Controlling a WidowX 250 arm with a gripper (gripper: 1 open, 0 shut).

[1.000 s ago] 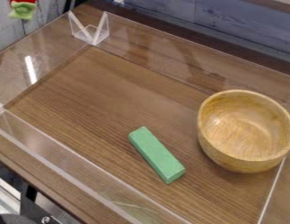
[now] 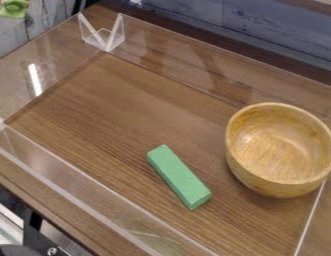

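A green rectangular block [image 2: 179, 177] lies flat on the wooden table, lower centre. To its right stands a round wooden bowl [image 2: 277, 150], which looks empty. A small green shape [image 2: 13, 6] is cut off at the top-left edge of the camera view; I cannot tell what it is or whether my gripper holds it. No gripper fingers can be made out.
The wooden table [image 2: 141, 100] has a broad clear middle. A clear plastic piece [image 2: 104, 34] stands near the back left, and a dark blue wall [image 2: 248, 30] runs along the back.
The small green shape at the top left, with some red above it a second ago, moved from lower and further right up towards the frame's edge. The block and bowl are unchanged.
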